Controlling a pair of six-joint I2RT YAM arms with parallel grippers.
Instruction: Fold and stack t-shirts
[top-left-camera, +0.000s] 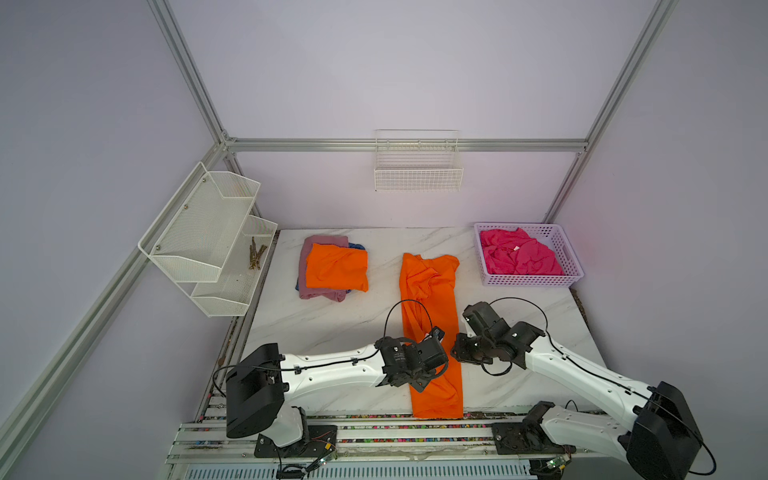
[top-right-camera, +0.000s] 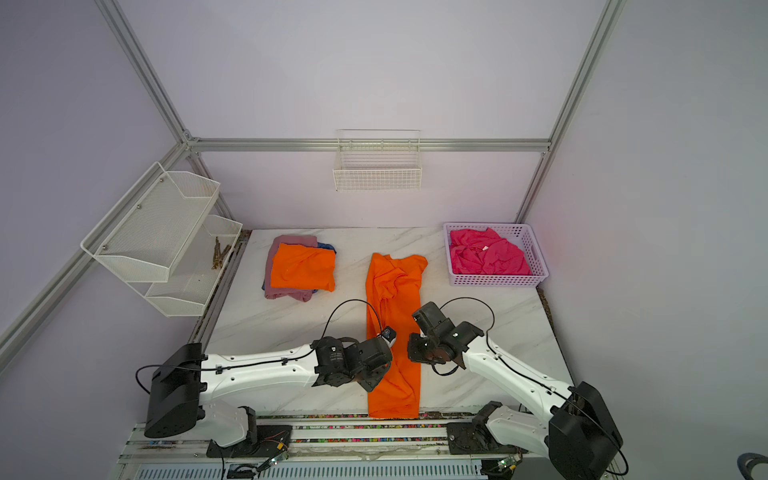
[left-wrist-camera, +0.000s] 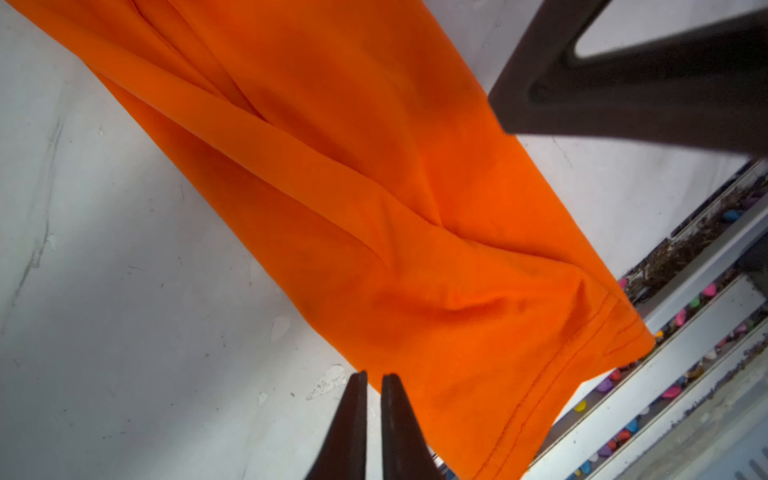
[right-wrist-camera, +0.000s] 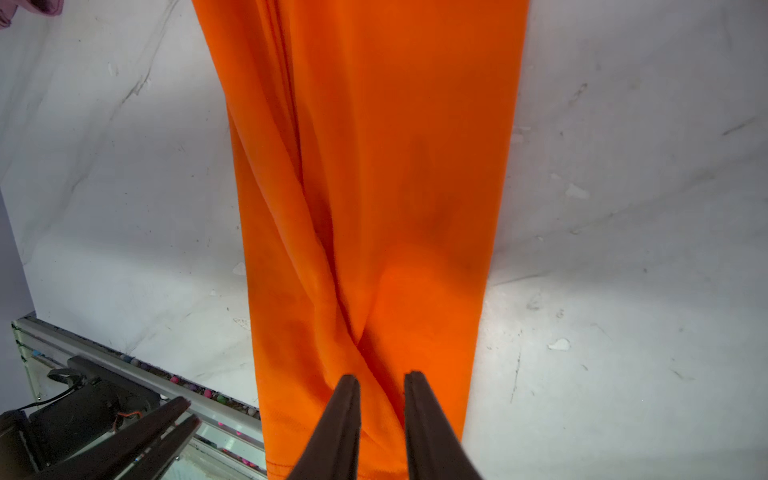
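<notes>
An orange shirt (top-left-camera: 428, 280) lies in a long folded strip down the table's middle, a loose fold running along it toward the front hem. My left gripper hangs over its front part in the left wrist view, fingertips close together. My right gripper is also above the cloth, with a narrow gap between its fingertips and nothing visibly held. At the back left lies a stack of folded shirts (top-right-camera: 302, 268), orange on top of mauve and blue.
A lilac basket (top-left-camera: 565, 257) with pink clothing stands at back right. White wire shelves (top-left-camera: 200, 232) hang on the left wall. Bare table (top-left-camera: 288, 328) lies either side of the strip; its front edge borders metal rails.
</notes>
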